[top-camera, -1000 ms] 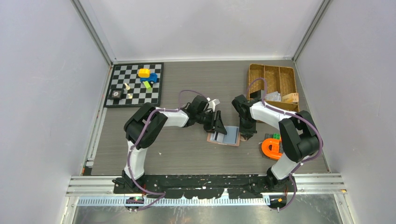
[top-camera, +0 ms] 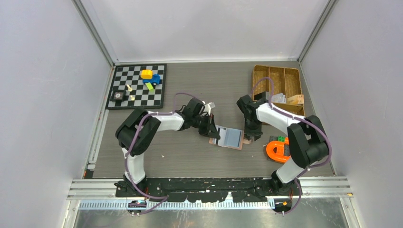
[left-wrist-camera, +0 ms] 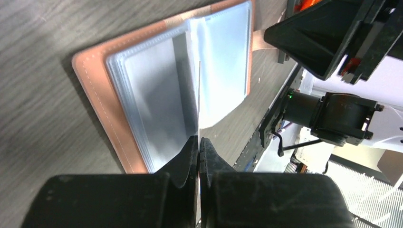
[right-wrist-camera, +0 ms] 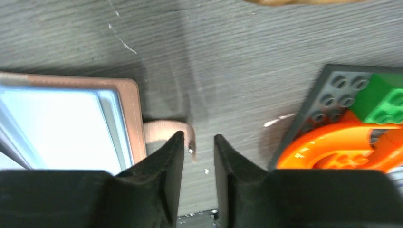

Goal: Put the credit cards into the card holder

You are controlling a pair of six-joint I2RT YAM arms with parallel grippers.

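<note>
The tan card holder (left-wrist-camera: 107,95) lies open on the table, its clear sleeves showing pale blue. A card with a dark stripe (left-wrist-camera: 159,85) shows in its left sleeve. Above it, my left gripper is shut on a thin sheet (left-wrist-camera: 198,102) seen edge-on; whether this is a card or a sleeve page I cannot tell. My right gripper is part open at the holder's right side. The holder's tan strap (right-wrist-camera: 164,129) curls beside its left finger, the end hanging in the gap between the fingers, apparently not gripped.
An orange toy piece and green brick (right-wrist-camera: 380,97) on a grey plate sit to the right of the right gripper. A wooden divided box (top-camera: 277,76) stands at the back right, a checkered board (top-camera: 126,78) at the back left. Bare table lies in front of the holder.
My left gripper has shifted left over the holder, uncovering more of its blue sleeves. The holder has slid very slightly left. The right arm has barely moved.
</note>
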